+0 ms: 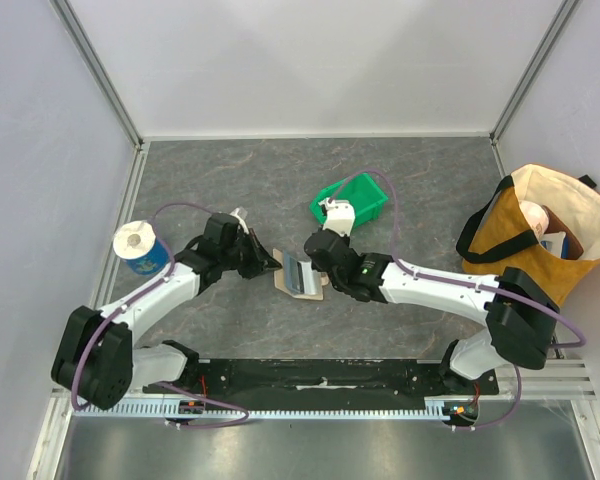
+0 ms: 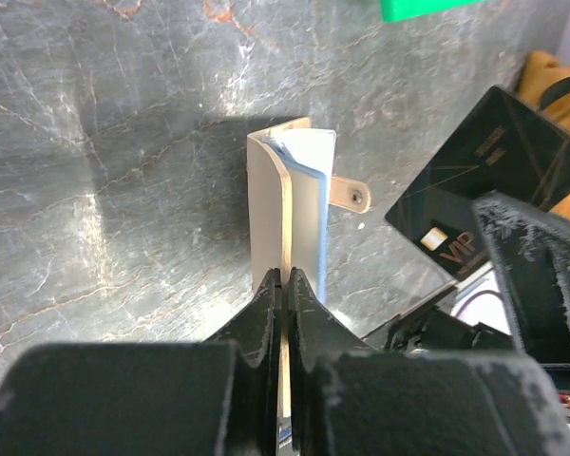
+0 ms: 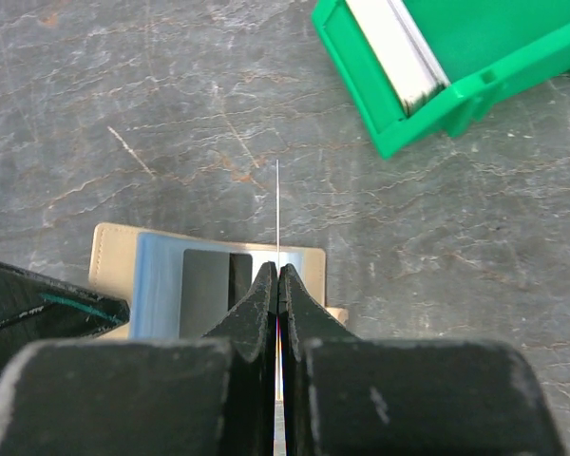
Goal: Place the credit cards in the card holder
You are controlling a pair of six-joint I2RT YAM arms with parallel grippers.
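The beige card holder (image 1: 302, 282) is open just above the middle of the grey table, its blue lining and dark inner part (image 3: 205, 293) facing the right wrist camera. My left gripper is shut on the edge of its beige cover, and the holder appears nearly edge-on in the left wrist view. A black card (image 2: 465, 190) marked VIP stands apart to the holder's right in that view. My right gripper is shut on this card, which shows there only as a thin upright line.
A green box (image 1: 374, 196) lies behind the holder, with white cards (image 3: 397, 47) inside. At the right is a yellow bag (image 1: 540, 275) with things in it; a blue-and-white roll (image 1: 138, 246) stands at the left. The table between is clear.
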